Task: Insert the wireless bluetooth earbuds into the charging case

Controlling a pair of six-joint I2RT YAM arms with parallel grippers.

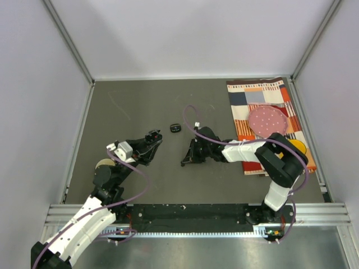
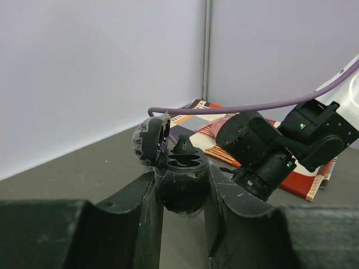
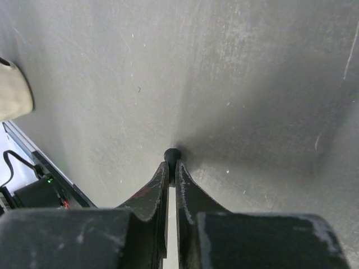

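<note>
In the right wrist view, a small black earbud [image 3: 172,155] pokes out beyond the fingertips of my right gripper, which is shut on it. The earbud is low over the grey table; whether it touches the surface I cannot tell. My left gripper is shut on the black charging case [image 2: 182,182], held up with its lid [image 2: 150,140] swung open. An upright dark piece, likely the other earbud [image 2: 183,144], stands in the case, next to empty-looking hollows. From above, the case [image 1: 153,135] sits left of the right gripper [image 1: 188,160].
A small black box [image 1: 175,128] lies on the table behind the grippers. At the right are a striped cloth [image 1: 240,115] and a pink dotted plate [image 1: 267,121]. A purple cable [image 1: 224,141] loops over the right arm. The table's middle is mostly clear.
</note>
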